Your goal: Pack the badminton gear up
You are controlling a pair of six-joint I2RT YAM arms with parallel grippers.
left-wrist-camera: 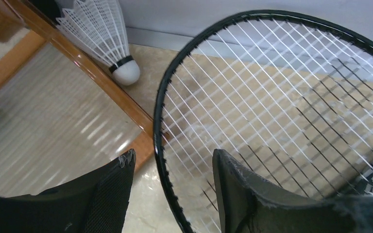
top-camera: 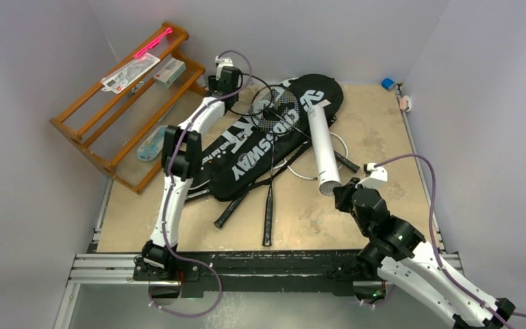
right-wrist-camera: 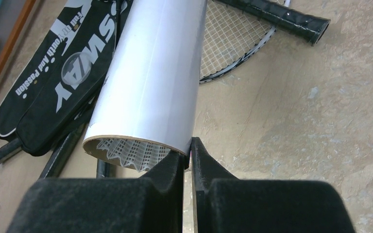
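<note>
My left gripper is at the back left over a black racket head (left-wrist-camera: 161,145), its rim between the visibly separated fingers; whether they grip it is unclear. My right gripper is shut at the near open end of the white shuttle tube (right-wrist-camera: 145,68); whether it pinches the thin rim is unclear. The tube lies across a white-rimmed racket (right-wrist-camera: 233,53). More rackets (top-camera: 268,212) lie with the black bag (top-camera: 246,164) on the table. A shuttlecock (left-wrist-camera: 121,68) sits beside the rack in the left wrist view.
A wooden rack (top-camera: 75,133) holding small items fills the left. A blue object (top-camera: 387,83) is at the back right corner. The table (top-camera: 390,137) is bare at the right and along parts of the front. Walls bound the back and sides.
</note>
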